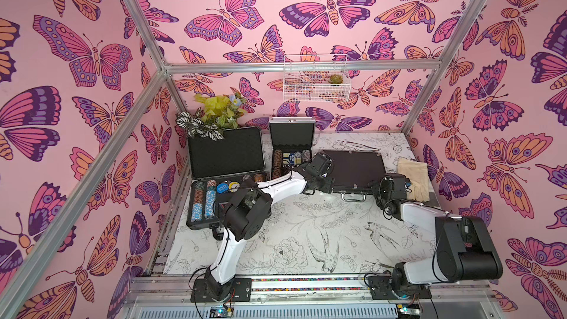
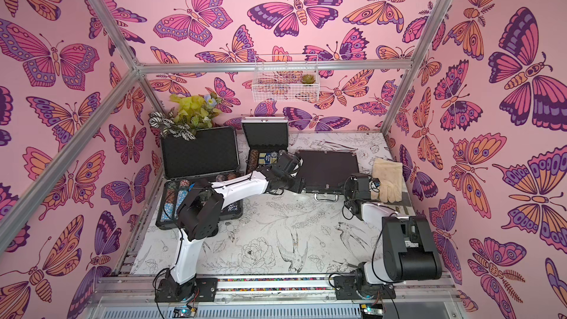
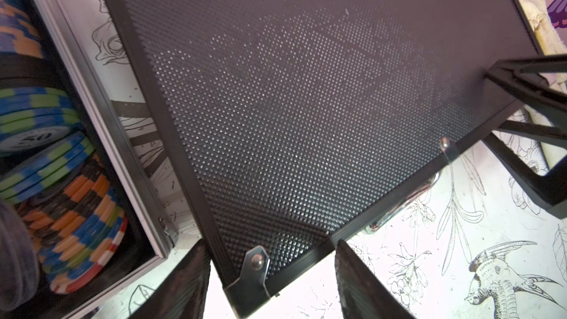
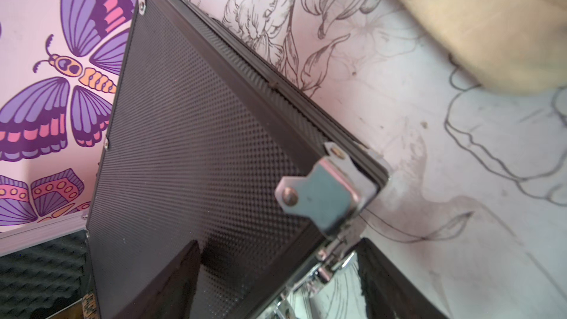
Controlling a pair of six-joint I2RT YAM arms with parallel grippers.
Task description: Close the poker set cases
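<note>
A black case (image 1: pixel 357 168) lies with its lid down at the right of the table, its handle (image 1: pixel 354 197) facing front. At its front left corner my left gripper stands open, the corner between its spread fingers. My right gripper is at the front right corner, fingers apart on either side of the metal-capped edge and latch (image 4: pixel 324 265). Two other cases have raised lids: a large one at the left with its lid (image 1: pixel 226 152) upright, and a small one at the back centre with its lid (image 1: pixel 292 136) upright. Chips (image 1: pixel 203 200) fill the large case.
A beige glove (image 1: pixel 413 178) lies right of the black case. Flowers (image 1: pixel 221 112) stand behind the large case's lid. A wire basket (image 1: pixel 316 87) hangs on the back wall. The front middle of the table is bare.
</note>
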